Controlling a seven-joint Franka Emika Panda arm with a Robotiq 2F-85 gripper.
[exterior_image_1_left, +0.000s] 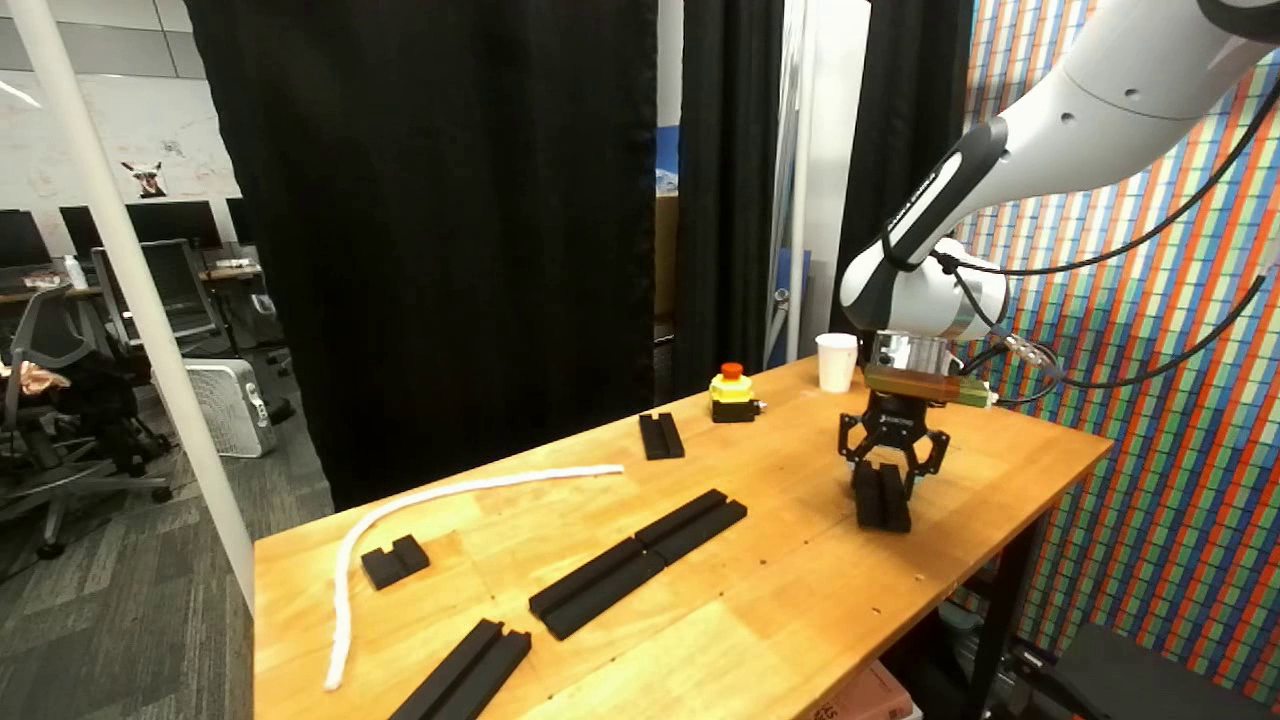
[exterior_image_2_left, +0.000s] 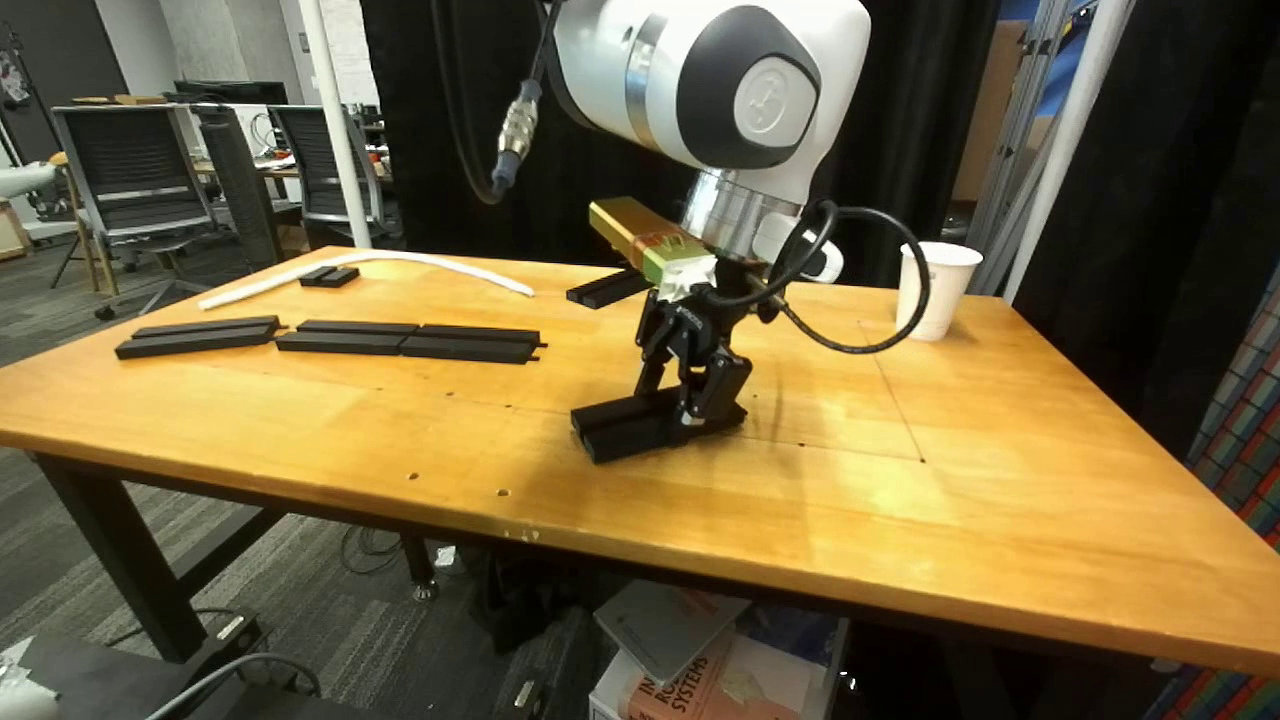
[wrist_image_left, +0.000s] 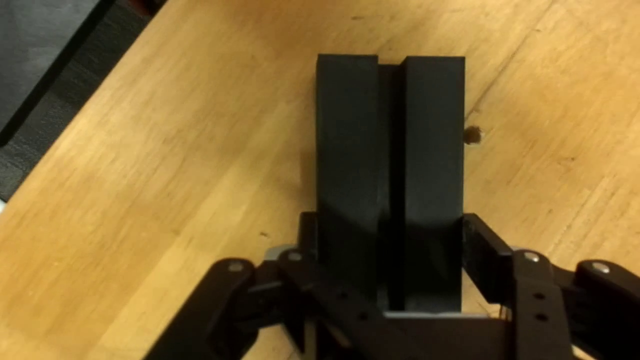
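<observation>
My gripper is shut on a black grooved block (wrist_image_left: 348, 138), with one finger on each long side. The block's groove runs lengthwise, and its far part sticks out past the fingers in the wrist view. In exterior view 2 the gripper (exterior_image_2_left: 674, 406) points down onto the block (exterior_image_2_left: 612, 432), which is very low over the tabletop; whether it touches the wood I cannot tell. Two more grooved blocks lie end to end as a strip (exterior_image_1_left: 600, 584) mid-table, and another long block (exterior_image_1_left: 462, 674) lies near the front left.
A short grooved piece (exterior_image_1_left: 395, 560) lies beside a curved white strip (exterior_image_1_left: 486, 482). Towards the back are another grooved block (exterior_image_1_left: 661, 437), an emergency stop button (exterior_image_1_left: 732, 391) and a paper cup (exterior_image_1_left: 836, 362). Bare wood separates the held block from the strip of blocks.
</observation>
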